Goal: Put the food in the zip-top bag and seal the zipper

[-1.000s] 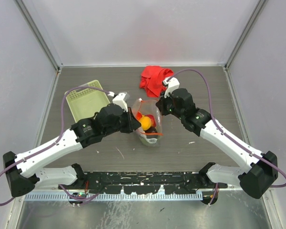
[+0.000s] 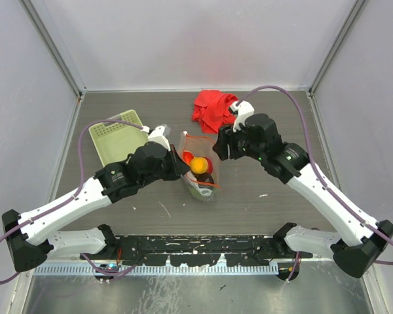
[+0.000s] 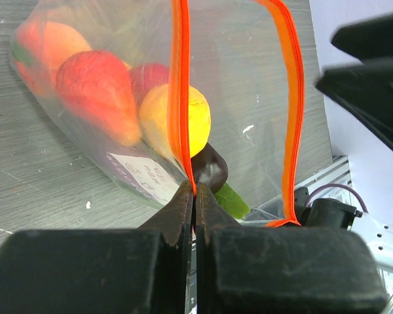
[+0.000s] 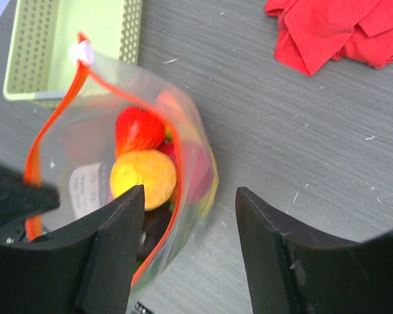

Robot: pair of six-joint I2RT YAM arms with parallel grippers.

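The clear zip bag (image 2: 203, 186) stands at mid-table, holding red, yellow and dark foods, including a yellow one (image 3: 180, 118), with its orange zipper mouth open. My left gripper is shut on the zipper strip (image 3: 182, 137) at the bag's edge. My right gripper is part open, above the bag's right side, with nothing clearly held; its left finger overlaps the bag in the right wrist view.
A pale green basket (image 2: 111, 144) lies at the back left. A red cloth (image 2: 213, 108) lies at the back right. Table to the right of the bag is clear.
My right arm has shifted right and toward the front, and its gripper looks more open. The bag's top has moved slightly left. My left arm has barely moved.
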